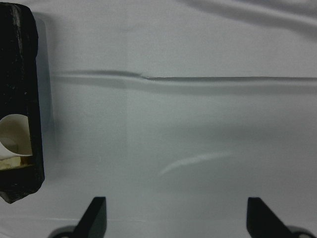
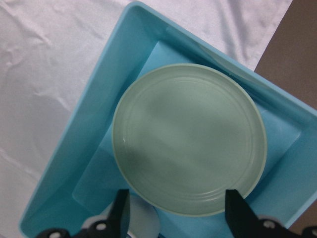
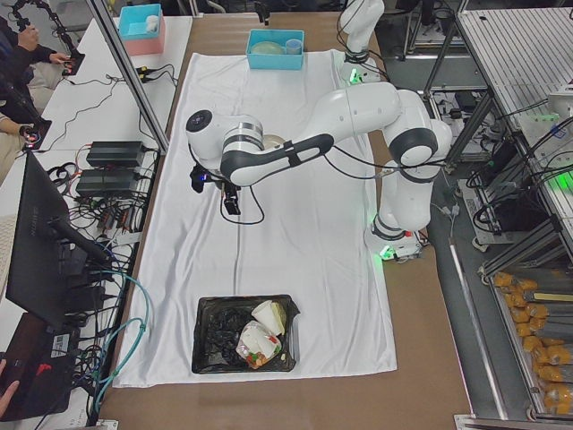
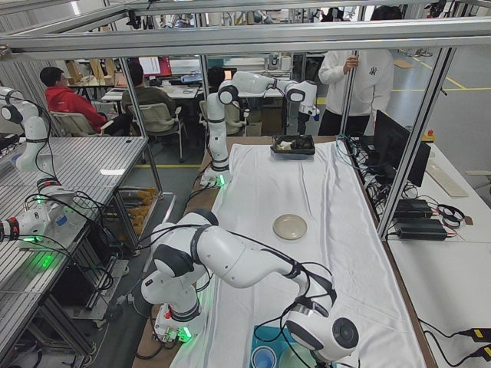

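Observation:
A pale green plate [image 2: 188,134] lies flat in a blue bin [image 2: 79,148], beside a cup [image 2: 143,220]. My right gripper is open above the bin, nothing between its fingers. My left gripper is open over the white cloth [image 1: 173,124], near a black bin [image 3: 206,354] holding white containers and food waste.
A beige plate [image 4: 290,227] lies mid-table, partly hidden behind the left arm in the left camera view. The cloth is otherwise mostly clear. A monitor [image 3: 36,260], cables and steel frame posts line the sides.

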